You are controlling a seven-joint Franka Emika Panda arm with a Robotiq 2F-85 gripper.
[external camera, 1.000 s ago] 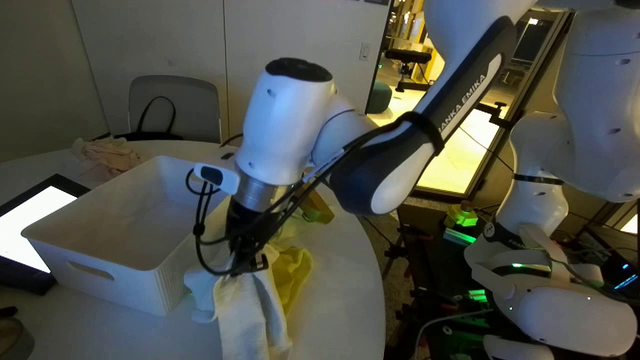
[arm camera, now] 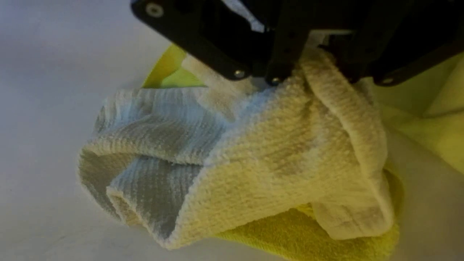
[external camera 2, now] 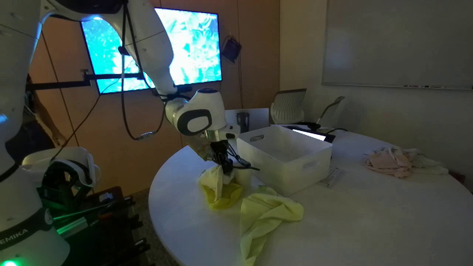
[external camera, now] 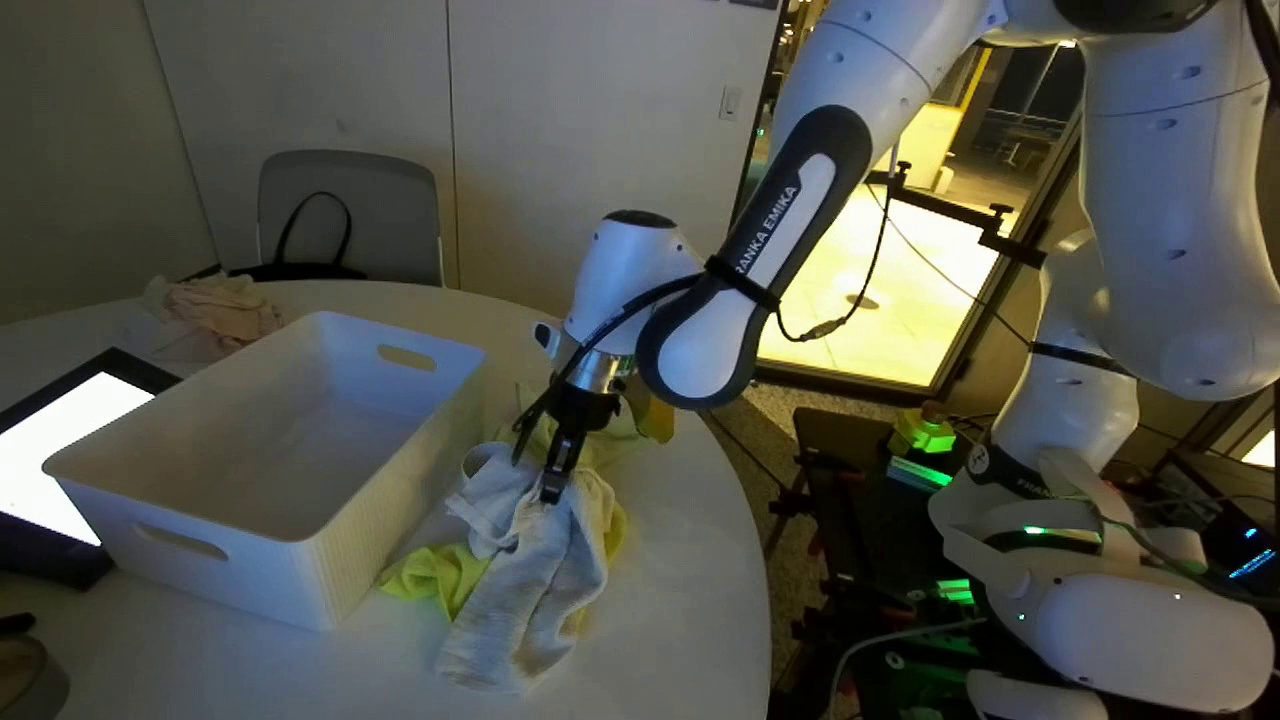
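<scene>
On the round table, a ribbed white towel (external camera: 528,600) lies crumpled over a yellow towel (external camera 2: 223,198). My gripper (external camera: 553,486) points down at the white towel, its fingers shut on a bunched fold. In the wrist view that fold of the white towel (arm camera: 278,156) rises between the dark fingers, and the yellow towel (arm camera: 300,237) shows underneath. A pale yellow-green cloth (external camera 2: 268,212) lies spread close by, partly covered in exterior view 1. The gripper (external camera 2: 227,170) hides part of the white towel in exterior view 2.
A white bin (external camera: 318,564) with handle cutouts stands beside the towels; the part of its floor that shows is bare. Farther off lie a pinkish cloth (external camera 2: 390,162) and a lit screen (external camera: 72,450). Bare tabletop (external camera: 678,600) runs along the near table edge.
My gripper has moved right and away from the exterior view 1 camera, with the white towel shifting along. The yellow-green cloth beside the bin now shows more. The bin stands where it was.
</scene>
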